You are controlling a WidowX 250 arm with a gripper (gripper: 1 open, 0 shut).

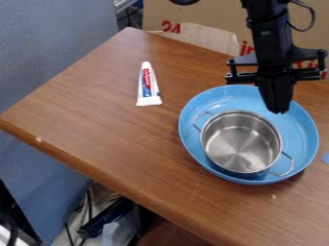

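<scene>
My black gripper (pixel 276 96) is at the upper right, raised over the back part of a round blue plate (pixel 199 124). A steel pot (pixel 240 144) with two side handles rests in the plate, in front of and below the gripper. I cannot tell whether the fingers are open or shut. A white toothpaste tube (pixel 148 85) lies on the wooden table to the left of the plate.
The wooden table (pixel 90 115) is bare on its far left part. A cardboard box (pixel 193 24) stands along the back. The table's left edge drops to a grey-blue surface and some cables.
</scene>
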